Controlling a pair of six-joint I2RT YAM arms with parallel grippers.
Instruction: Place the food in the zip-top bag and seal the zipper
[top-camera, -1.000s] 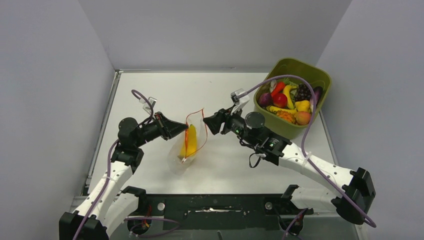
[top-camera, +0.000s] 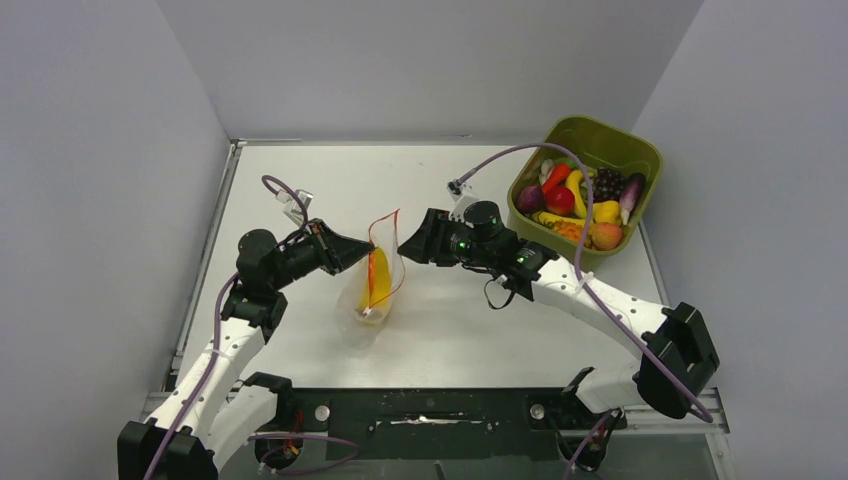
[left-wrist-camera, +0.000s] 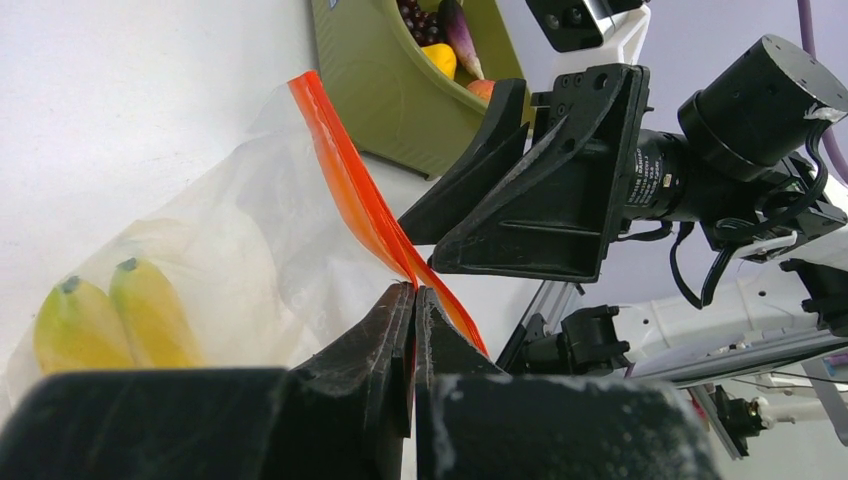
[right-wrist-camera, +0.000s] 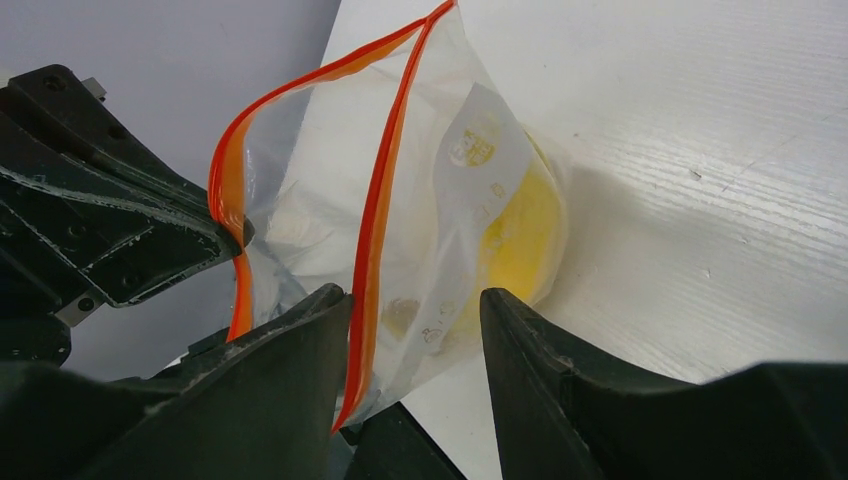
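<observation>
A clear zip top bag (top-camera: 347, 318) with an orange zipper strip stands on the table, its mouth spread. Inside lies yellow food (top-camera: 378, 280), like bananas; two green-tipped ends (left-wrist-camera: 150, 310) show through the plastic in the left wrist view. My left gripper is shut on one side of the bag's orange rim. Opposite it, my right gripper stands open at the bag's other side. In the right wrist view the near zipper strip (right-wrist-camera: 374, 220) runs beside the left finger's tip, and I see no grip on it.
A green bin (top-camera: 646, 160) full of toy fruit and vegetables stands at the back right, behind the right arm. Bare white table (top-camera: 470, 340) surrounds the bag. Walls close in the table on the left, back and right.
My right gripper has moved left and slightly down, close to the left gripper. The bag's mouth has narrowed as its right rim shifted left. The left arm has hardly moved.
</observation>
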